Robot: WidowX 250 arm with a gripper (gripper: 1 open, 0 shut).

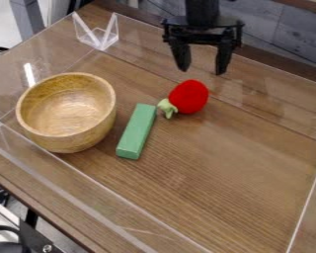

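Note:
My black gripper (200,59) hangs at the top centre of the camera view, open, its fingers apart with nothing seen between them. Below it on the wooden table lies a red round object (190,97) with a pale green tip at its lower left. A flat green bar (135,131) lies lower and to the left of the red object.
A large tan bowl (66,109) stands at the left. A clear wire-like or plastic holder (96,30) is at the upper left. The right and lower parts of the wooden table (233,188) are clear.

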